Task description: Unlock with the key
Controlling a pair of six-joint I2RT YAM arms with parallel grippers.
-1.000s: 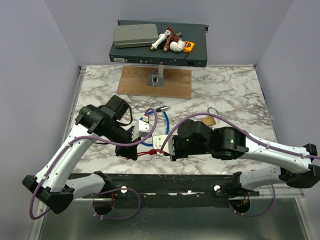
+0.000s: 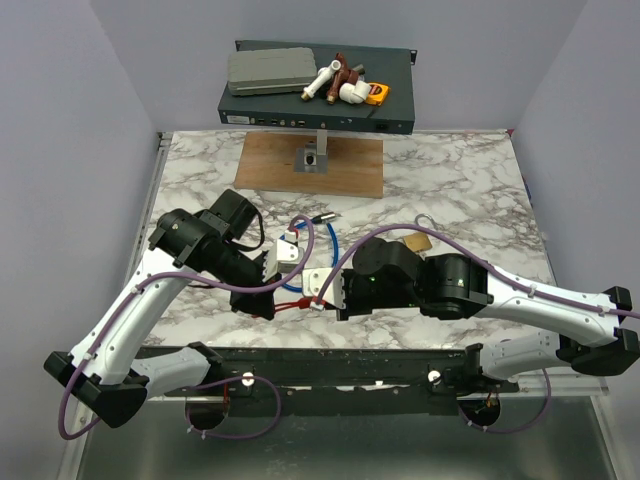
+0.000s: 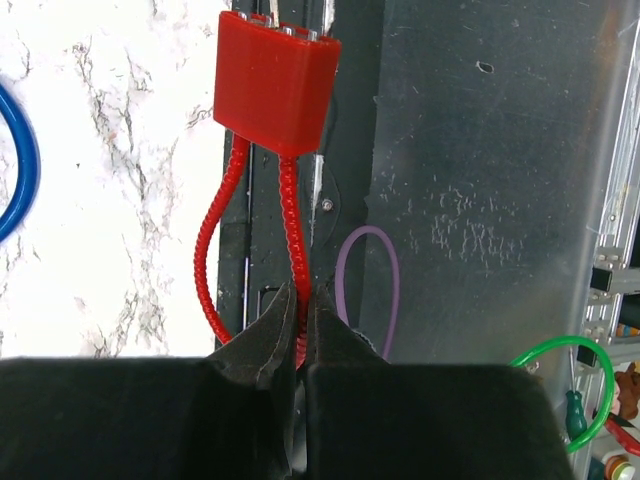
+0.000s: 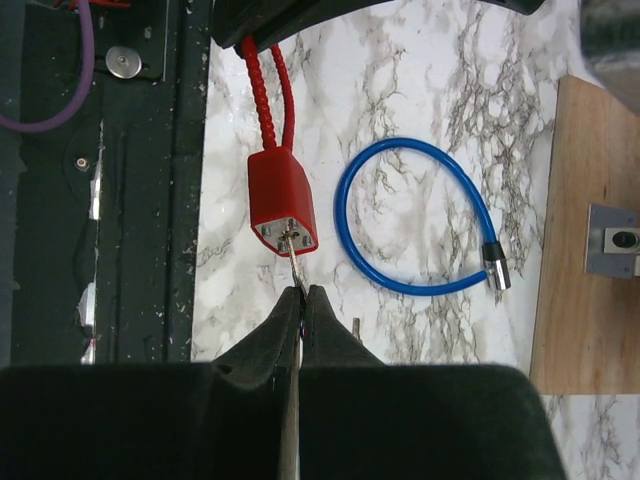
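In the left wrist view, a red padlock (image 3: 275, 85) hangs out from my left gripper, which is shut on its red cable loop (image 3: 293, 215). Thin and metallic, the key (image 4: 294, 262) is pinched between the closed fingertips of my right gripper. Its tip meets the keyhole face of the padlock (image 4: 282, 195) in the right wrist view; how deep it sits cannot be told. From above, both grippers face each other near the table's front edge, and the arms largely hide the lock and key.
A blue cable lock (image 4: 345, 195) lies on the marble table behind the grippers. A brass padlock (image 2: 417, 242) rests to the right. Farther back are a wooden board (image 2: 355, 165) with a metal latch and a dark shelf (image 2: 225, 105) carrying several items.
My right gripper has shifted very slightly to the left in the top view. The left arm looks almost still, and the red cable remains in its grip.
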